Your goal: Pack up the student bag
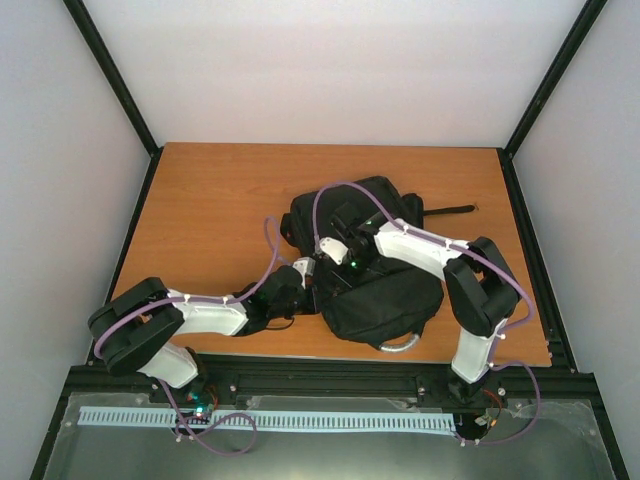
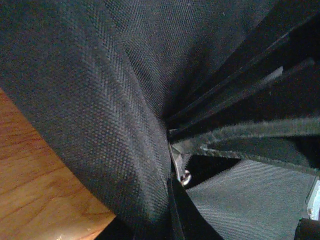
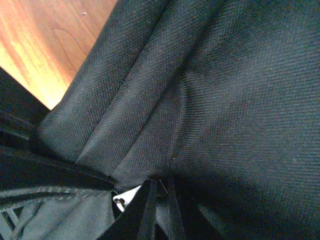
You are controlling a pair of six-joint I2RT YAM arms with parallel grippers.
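A black bag [image 1: 375, 310] lies on the table, its grey handle [image 1: 400, 344] towards the front edge. At the bag's left side my left gripper [image 1: 312, 288] is shut on its black fabric [image 2: 117, 125]. Beside that fabric, the left wrist view shows the bag's dark opening and a small metal zipper piece [image 2: 185, 177]. My right gripper is shut, low against the bag, above its middle in the top view. A shiny zipper pull [image 3: 125, 198] sits right at the right fingertips; whether it is pinched cannot be told.
A black strap [image 1: 450, 210] stretches right from the bag's back part. The wooden table [image 1: 210, 210] is bare at the left and back. Both forearms reach in close together over the bag, and purple cables loop above it.
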